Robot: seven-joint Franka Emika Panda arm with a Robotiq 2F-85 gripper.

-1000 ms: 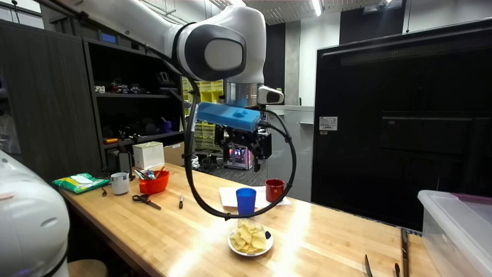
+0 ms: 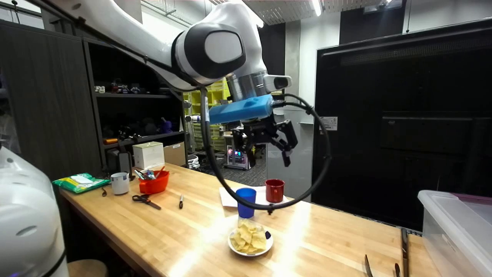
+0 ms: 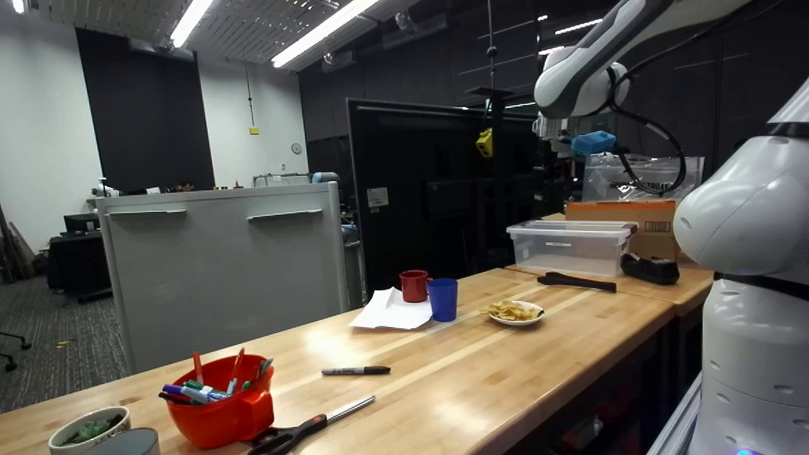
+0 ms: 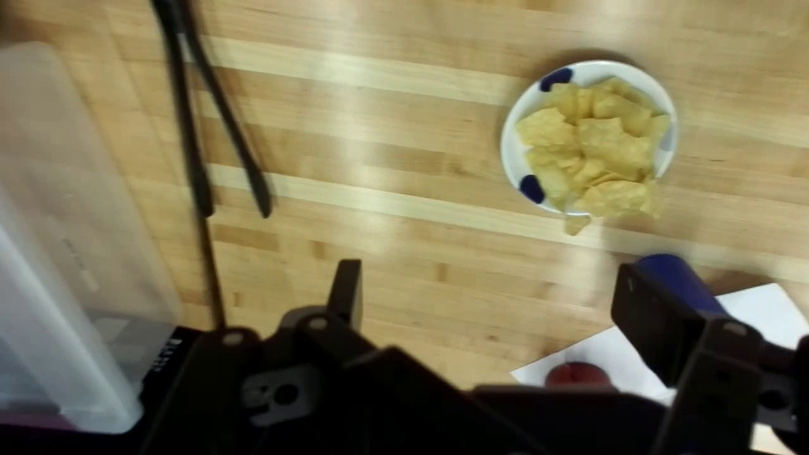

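Note:
My gripper is open and empty, high over the wooden table. In exterior view 1 the gripper (image 2: 270, 161) hangs above and beyond a white plate (image 2: 233, 249) of yellow chips (image 2: 249, 237). The wrist view has the chips (image 4: 599, 148) at upper right, a few lapping over the plate's lower rim. A blue cup (image 3: 443, 299) stands close to a red mug (image 3: 414, 287) by a white paper sheet (image 3: 379, 311). One finger partly hides the blue cup (image 4: 675, 280) in the wrist view, and the red mug (image 4: 577, 375) is cut off by the gripper body.
Black tongs (image 3: 576, 281) lie near a clear plastic bin (image 3: 572, 246) at the table's far end. A red container (image 3: 220, 409) of pens, scissors (image 3: 296, 433) and a marker (image 3: 356, 371) occupy the other end. Bare table surrounds the plate.
In exterior view 1 my arm's gripper end has shifted right and tilted, with its cable loop swinging right. The objects on the table have stayed put.

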